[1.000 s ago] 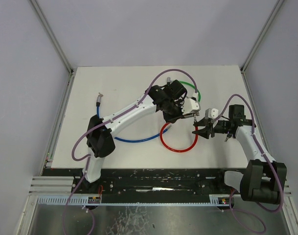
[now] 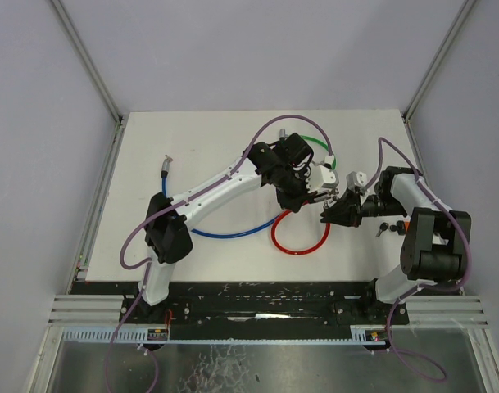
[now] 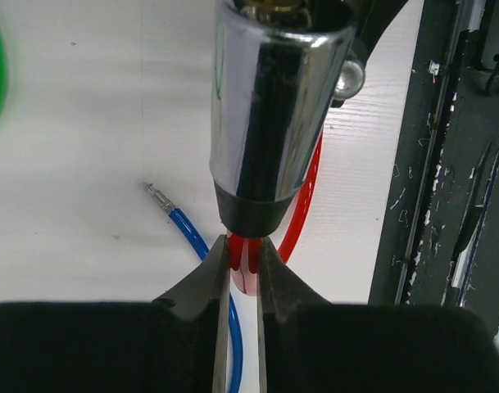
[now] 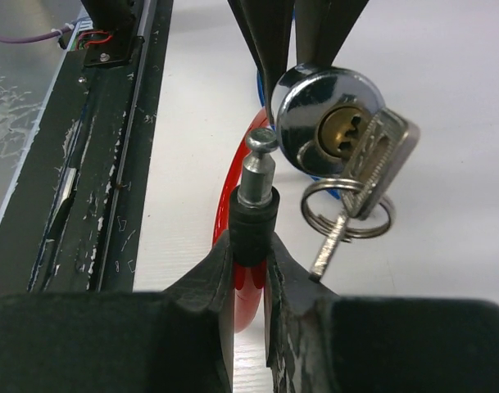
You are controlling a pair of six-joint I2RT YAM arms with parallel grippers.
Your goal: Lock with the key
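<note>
In the top view my left gripper [image 2: 310,198] and right gripper [image 2: 331,214] face each other over the red cable [image 2: 297,251]. My left gripper is shut on a red cable lock end; above its fingers is the chrome lock body, with a key [image 4: 381,155] on rings in its keyhole, seen in the right wrist view. My right gripper is shut on the cable's other end, whose metal pin [image 4: 257,172] stands upright beside the lock body, just below and left of it in that view.
A blue cable [image 2: 224,234] and a green cable [image 2: 310,139] lie on the white board behind and left of the grippers. Small dark items [image 2: 383,228] lie at the right. The front middle of the board has the red cable's loop and part of the blue cable on it.
My right arm has swung in from the lower right, bringing the held cable end closer to the lock body. The left arm stays nearly still.
</note>
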